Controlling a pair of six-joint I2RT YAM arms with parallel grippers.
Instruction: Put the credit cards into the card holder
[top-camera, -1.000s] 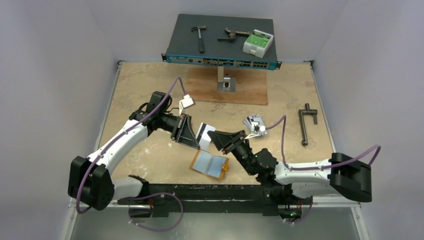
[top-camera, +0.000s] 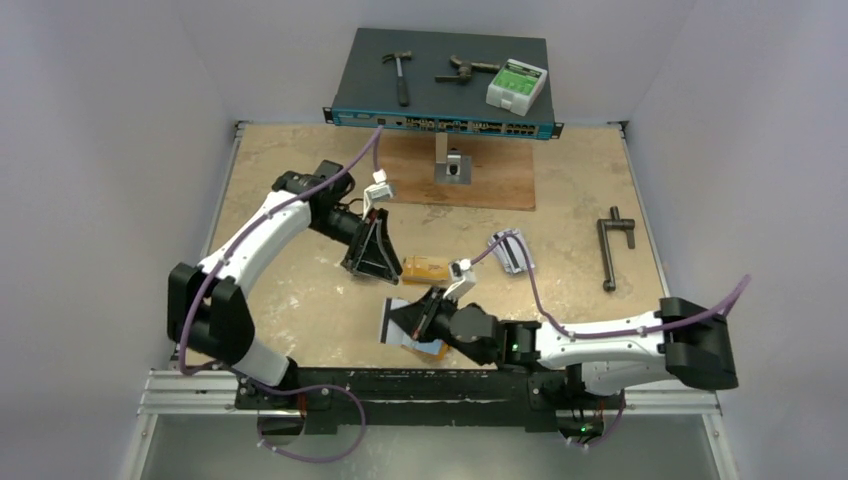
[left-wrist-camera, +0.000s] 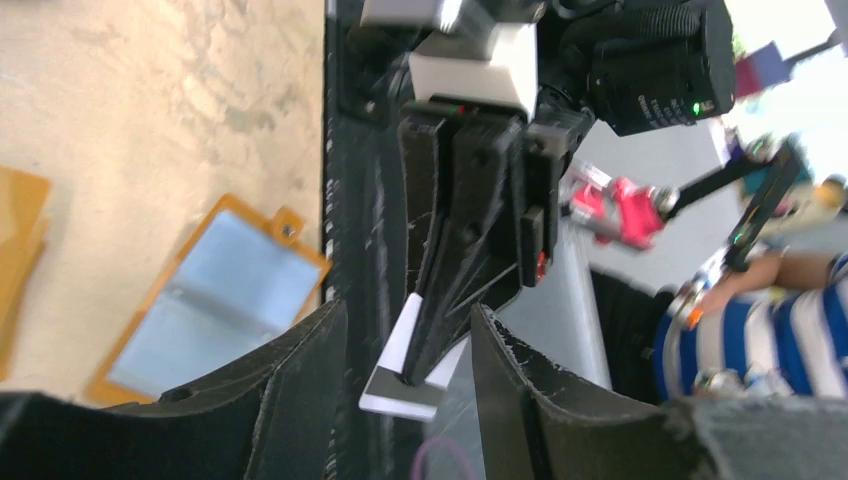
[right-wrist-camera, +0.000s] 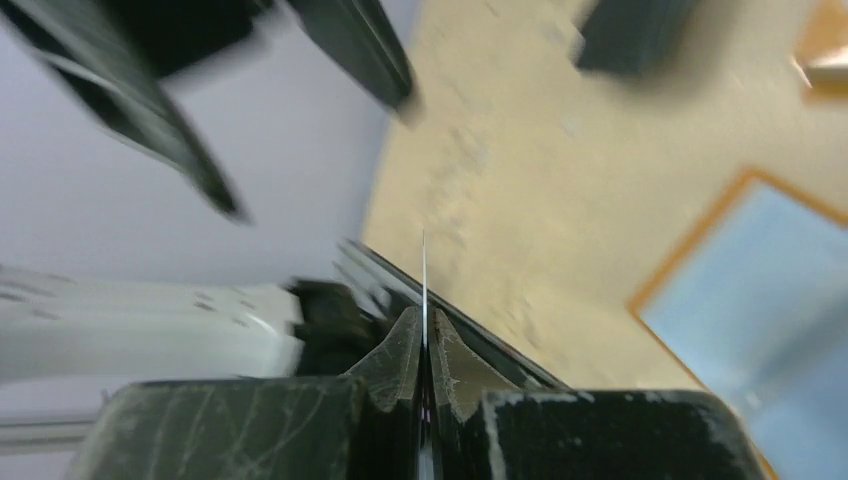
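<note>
The open card holder (left-wrist-camera: 225, 290), pale blue inside with an orange-brown border, lies on the table; in the top view my right gripper (top-camera: 409, 322) and its card partly cover it. That gripper is shut on a white card (top-camera: 392, 324) with a dark stripe, seen edge-on as a thin card edge (right-wrist-camera: 425, 290) in the right wrist view. My left gripper (top-camera: 374, 270), further back and left, has its fingers (left-wrist-camera: 290, 390) apart, with nothing held between them. Several cards (top-camera: 512, 251) lie stacked right of centre.
A flat orange-brown item (top-camera: 426, 268) lies behind the card holder. A dark metal handle (top-camera: 608, 250) rests at the right. At the back stands a rack unit (top-camera: 440, 90) above a wooden board (top-camera: 500, 180). The table's right-hand area is mostly clear.
The card moved toward the front with my right gripper, over the card holder. My left gripper spread its fingers and drew back slightly, apart from the card. The orange-brown item came into view.
</note>
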